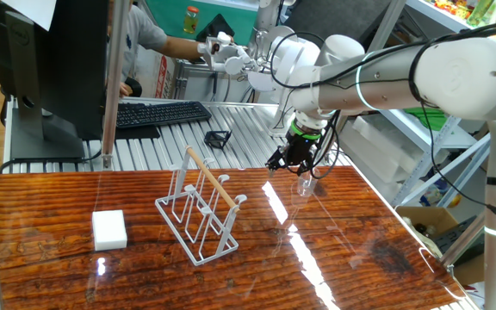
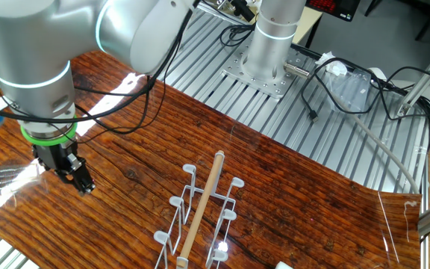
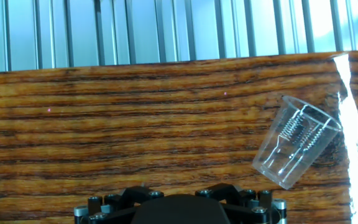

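Near the table's far edge, my gripper [image 1: 289, 164] hangs above the wood, pointing down. The wrist view has only its black finger linkages along the bottom edge, and a dark dome covers the middle, so how the fingers stand is hidden. A clear ribbed cup [image 3: 297, 142] shows right of the gripper in the wrist view, its rim toward the upper right. That same cup [image 1: 306, 183] appears just beneath and right of the gripper in exterior view 1. It lies on its side. Exterior view 2 has the cup [image 2: 15, 178] left of the gripper [image 2: 85, 188].
A white cup rack [image 1: 198, 207] with a wooden top bar stands mid-table. A white block [image 1: 109, 230] lies left of it. Bare wood [image 1: 317, 258] spreads over the right front. Beyond the far edge are a keyboard [image 1: 162, 114] and a metal-slatted surface.
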